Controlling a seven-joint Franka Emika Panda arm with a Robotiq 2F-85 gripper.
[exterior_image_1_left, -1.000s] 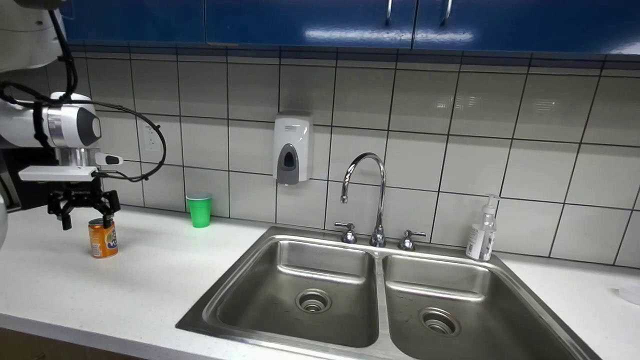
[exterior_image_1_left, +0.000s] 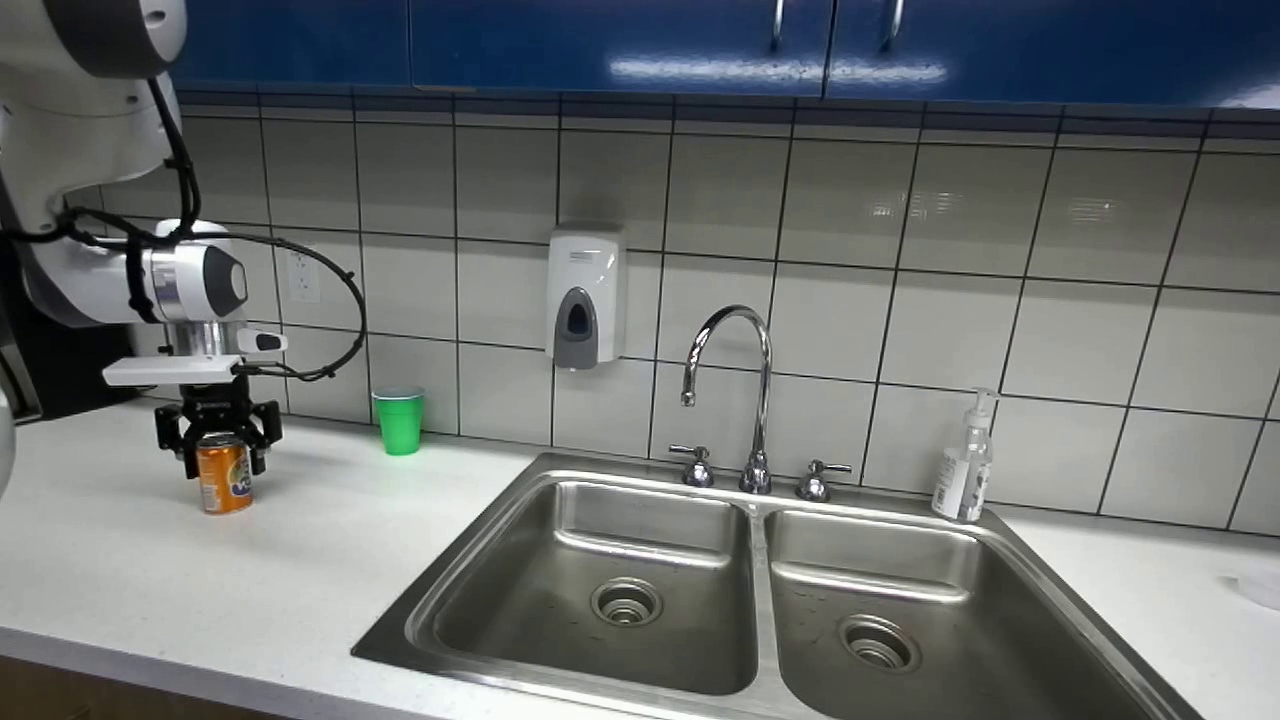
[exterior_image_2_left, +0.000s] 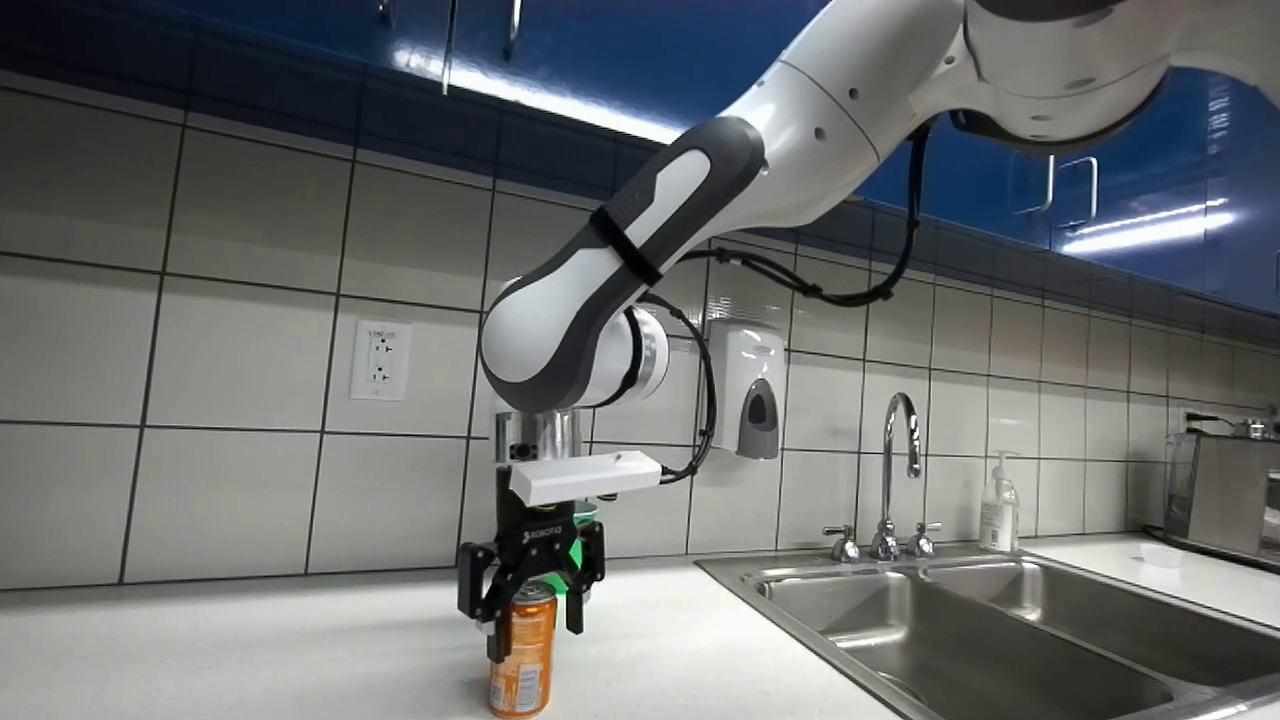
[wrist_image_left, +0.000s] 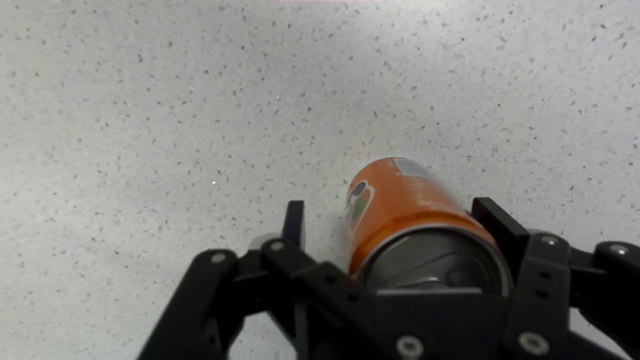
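Note:
An orange soda can (exterior_image_1_left: 224, 486) stands upright on the white counter at the left. My gripper (exterior_image_1_left: 224, 461) points down over it, one finger on either side of the can's upper part. In the wrist view the fingers are apart: the right finger (wrist_image_left: 499, 225) is against or very close to the can (wrist_image_left: 399, 198), while a gap of bare counter separates the left finger from it. From the second exterior view, the gripper (exterior_image_2_left: 536, 634) straddles the can (exterior_image_2_left: 523, 672), whose base rests on the counter.
A green cup (exterior_image_1_left: 399, 422) stands by the tiled wall, partly hidden behind the gripper in exterior view 2. To the right lies a double steel sink (exterior_image_1_left: 480, 576) with a faucet (exterior_image_1_left: 764, 408) and a soap bottle (exterior_image_1_left: 963, 468). Counter between can and sink is clear.
My gripper has come down and to the right in exterior view 1, from above the can to around it, and its fingers are closer together. The can has shifted slightly right.

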